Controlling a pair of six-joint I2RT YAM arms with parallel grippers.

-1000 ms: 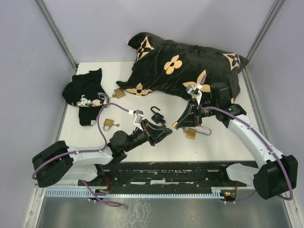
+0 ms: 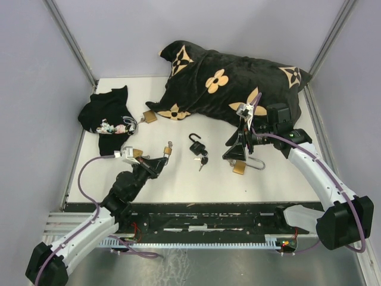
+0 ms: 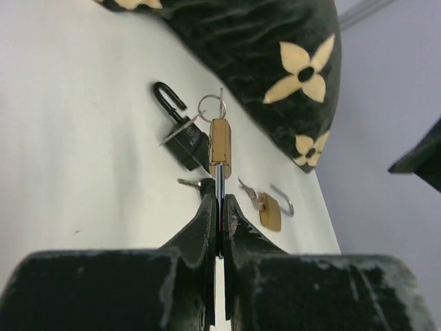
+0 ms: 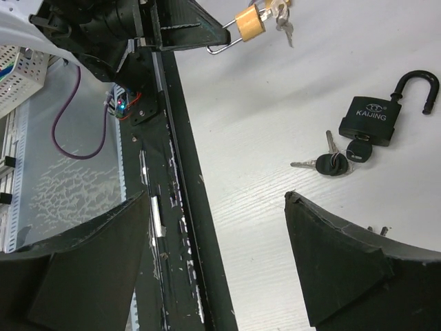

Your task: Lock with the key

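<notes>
My left gripper is shut on the shackle of a small brass padlock, also visible in the right wrist view as a brass body (image 4: pixel 249 23). Keys (image 4: pixel 281 15) on a ring (image 3: pixel 211 108) hang at the body's end away from the shackle. How far the shackle is seated is hard to tell. In the top view this padlock (image 2: pixel 168 151) is held above the left-centre of the white table. My right gripper stands open over the table's right side, nothing between its fingers, well apart from the padlock.
A black padlock (image 2: pixel 197 148) with its shackle open lies mid-table beside its keys (image 4: pixel 331 164). Another brass padlock (image 2: pixel 239 167) lies under the right gripper, and one (image 2: pixel 150 116) near the back left. A black cloth (image 2: pixel 113 107) and patterned cushion (image 2: pixel 220 83) edge the space.
The grippers were together at the padlock; the right one has opened and let it go. My left gripper has carried the padlock leftward, away from the right gripper.
</notes>
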